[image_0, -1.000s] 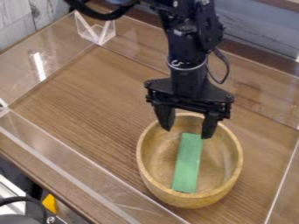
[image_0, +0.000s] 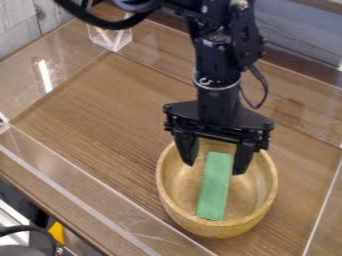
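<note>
A tan round bowl (image_0: 179, 188) sits on the wooden surface at the lower middle. A green rectangular block (image_0: 214, 190) lies flat inside it. The black gripper (image_0: 214, 154) is over the back part of the bowl, with its two fingers spread open and the block's upper end seen between them.
The wooden surface (image_0: 80, 120) is largely clear to the left and right of the bowl. A clear plastic container (image_0: 112, 32) stands at the back left. A dark object with yellow is partly visible at the lower left edge.
The gripper has shifted slightly toward the camera, lower in the view over the bowl. The block and bowl look unmoved.
</note>
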